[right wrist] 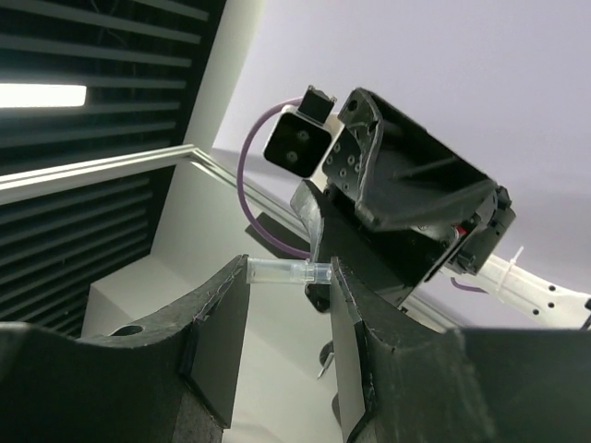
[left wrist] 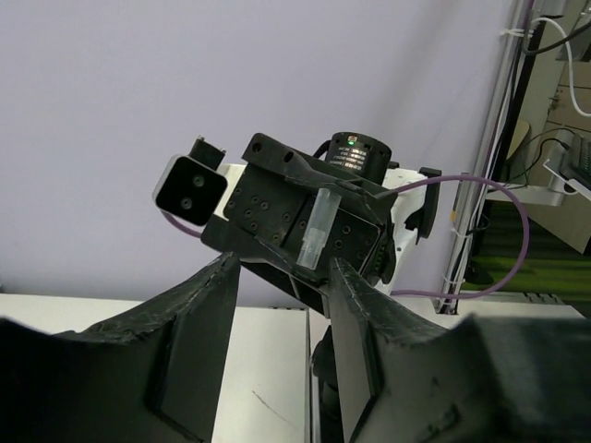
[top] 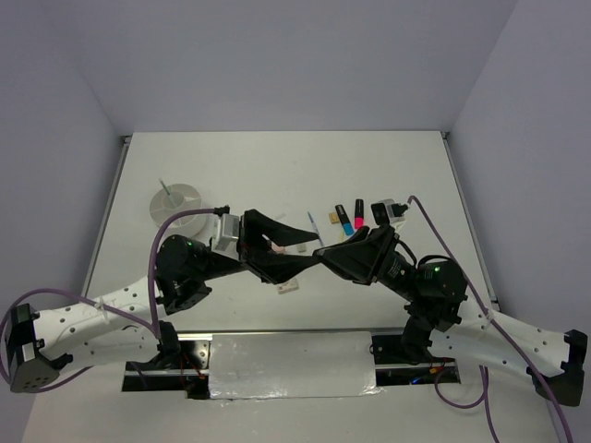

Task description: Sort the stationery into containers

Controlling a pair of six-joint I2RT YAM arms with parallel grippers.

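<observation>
Above the table's middle the two grippers face each other. My right gripper is shut on a small translucent tube, held crosswise between its fingertips; in the left wrist view the tube (left wrist: 319,226) stands out against that gripper. My left gripper is part open with nothing between its fingertips. On the table lie a thin blue pen (top: 315,226), markers (top: 343,219) (top: 359,211), a small yellow block (top: 333,218) and a light eraser-like block (top: 287,287). Some small items are hidden under the grippers.
A round white divided container (top: 187,197) with a light stick in it stands at the left of the table (top: 277,157). The back of the table is clear. Grey walls enclose the sides and rear.
</observation>
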